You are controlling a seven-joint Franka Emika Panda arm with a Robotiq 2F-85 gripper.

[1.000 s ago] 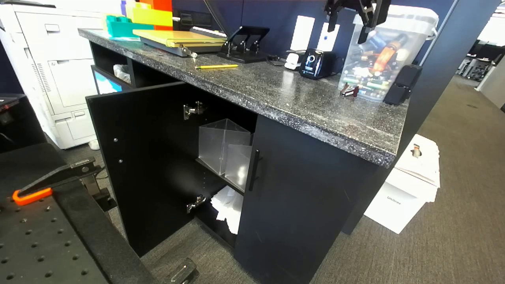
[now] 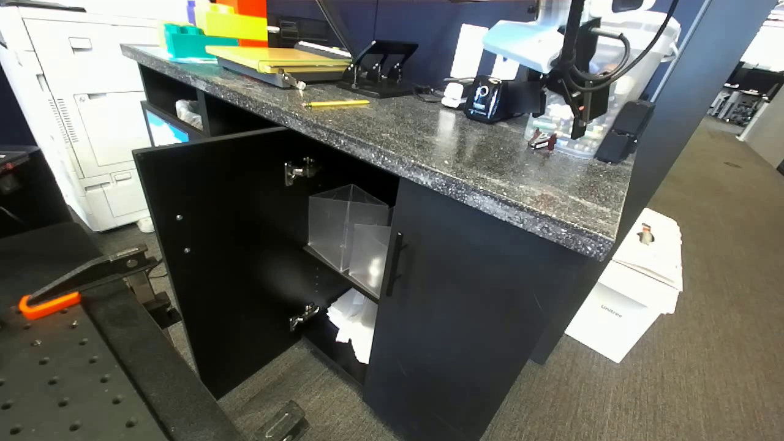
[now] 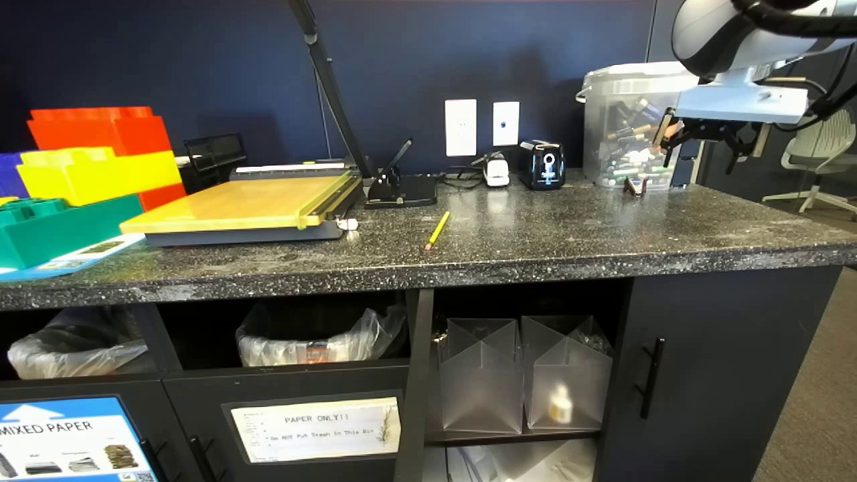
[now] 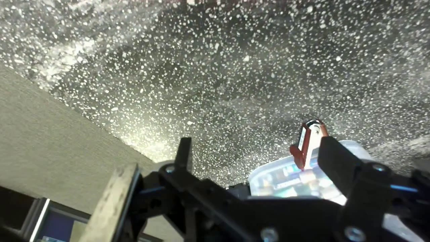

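My gripper (image 3: 699,165) hangs above the right end of the speckled counter, in front of the clear bin. Its fingers are spread wide with nothing between them, and it is pointing down. In the wrist view a small red-brown and white object (image 4: 309,141), perhaps a staple remover, lies on the counter near the right finger (image 4: 336,161), which partly overlaps it in the picture. The same object (image 2: 542,139) rests at the foot of the clear bin (image 3: 604,120), which is full of markers and batteries.
A black electric sharpener (image 3: 543,165) and a white plug-like device (image 3: 496,170) stand left of the bin. Further left are a yellow pencil (image 3: 438,229) and a paper cutter (image 3: 249,205). One cabinet door (image 2: 228,242) stands open below. The counter's front right is clear.
The gripper has come down and slightly right in exterior view 1, now in front of the bin and closer to the counter. The small red-brown object has not moved.
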